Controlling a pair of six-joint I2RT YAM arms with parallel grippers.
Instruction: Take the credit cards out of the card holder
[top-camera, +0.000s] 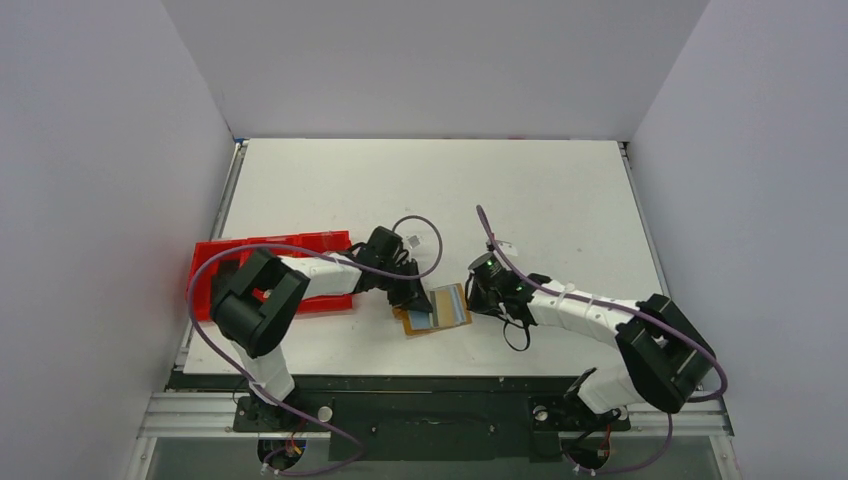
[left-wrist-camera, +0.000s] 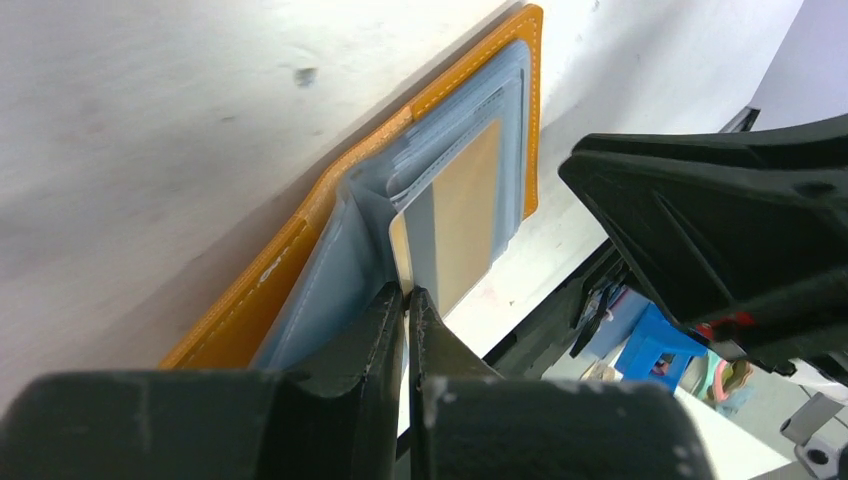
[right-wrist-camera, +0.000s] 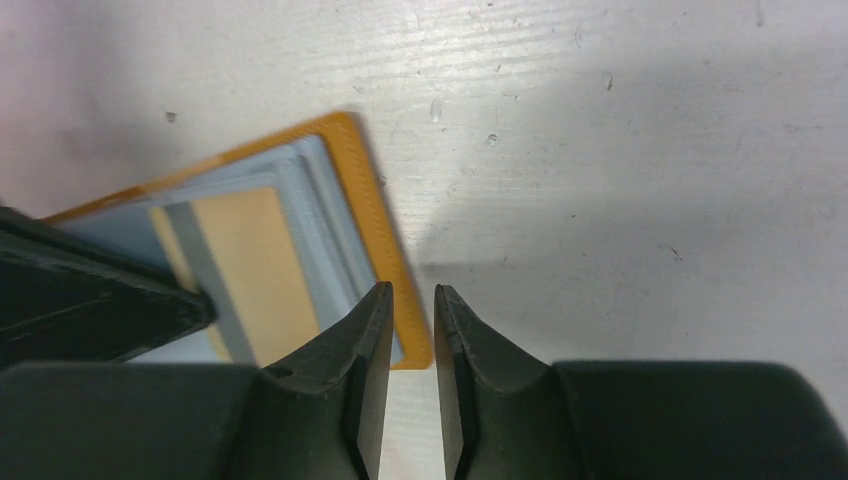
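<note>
The card holder, open on the table, has an orange border (left-wrist-camera: 534, 110) and clear sleeves (left-wrist-camera: 325, 275). A gold card (left-wrist-camera: 466, 210) with a grey stripe stands in a sleeve. The left gripper is shut on the near edge of this card, which runs in between the fingertips. In the right wrist view the gold card (right-wrist-camera: 255, 265) is partly covered by the left finger (right-wrist-camera: 150, 305). My right gripper is slightly open by the holder's right border, with nothing between its fingers. From above, the holder (top-camera: 447, 308) lies between both grippers.
A red compartmented tray (top-camera: 325, 304) stands to the left, under the left arm. The white table (top-camera: 430, 180) is clear behind the arms and to the right of the holder. Purple cables loop above both arms.
</note>
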